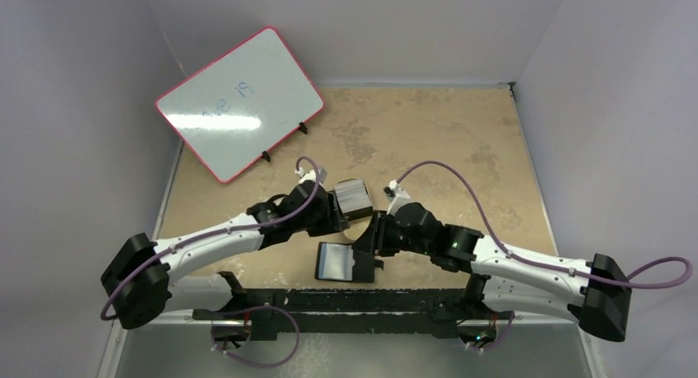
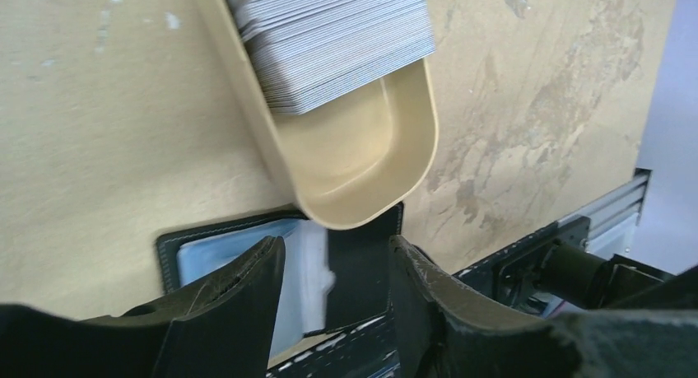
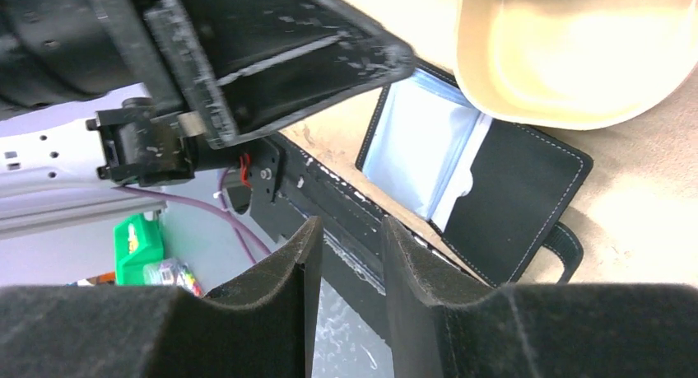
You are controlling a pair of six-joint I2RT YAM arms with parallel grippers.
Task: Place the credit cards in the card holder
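Observation:
A stack of white cards (image 2: 333, 40) sits in a beige tray (image 2: 354, 180), whose near end is empty. Below it lies the black card holder (image 3: 518, 197), spread flat with clear sleeves (image 3: 420, 139). My left gripper hovers above the tray's near end and the holder, part open, no card visible between its fingers. My right gripper is over the holder's right end, its fingers parted, nothing seen between them. In the top view both grippers are close together.
A whiteboard (image 1: 239, 98) with a red frame lies at the back left. The table's back right is clear. A dark rail (image 1: 346, 312) runs along the front edge, and grey walls enclose the sides.

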